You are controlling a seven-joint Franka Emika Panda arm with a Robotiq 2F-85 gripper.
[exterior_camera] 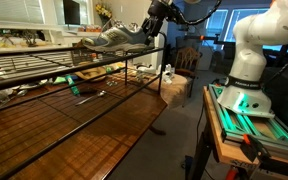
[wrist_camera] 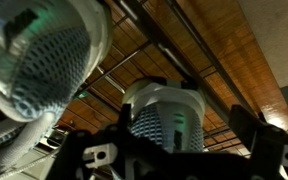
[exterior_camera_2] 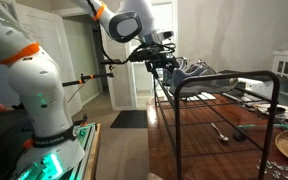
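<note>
Grey mesh shoes with pale soles sit on the top of a dark metal rack (exterior_camera_2: 220, 77). One shoe (exterior_camera: 122, 37) lies lengthwise on the rack in the first exterior view; in the second, the shoes (exterior_camera_2: 196, 71) are bunched at the rack's far end. My gripper is open just over a shoe toe (wrist_camera: 167, 112), its fingers spread to either side in the wrist view. Whether they touch the shoe cannot be told. Another shoe (wrist_camera: 49, 70) fills the wrist view's left side. From outside, the gripper (exterior_camera: 154, 22) shows beside the shoe's end.
Below the rack spreads a brown wooden tabletop (exterior_camera: 94, 135), bare at its front. Small utensils, including a spoon (exterior_camera_2: 219, 131), lie on it. A white cabinet (exterior_camera_2: 287, 68) stands at the back right. Rack bars run close beneath the gripper.
</note>
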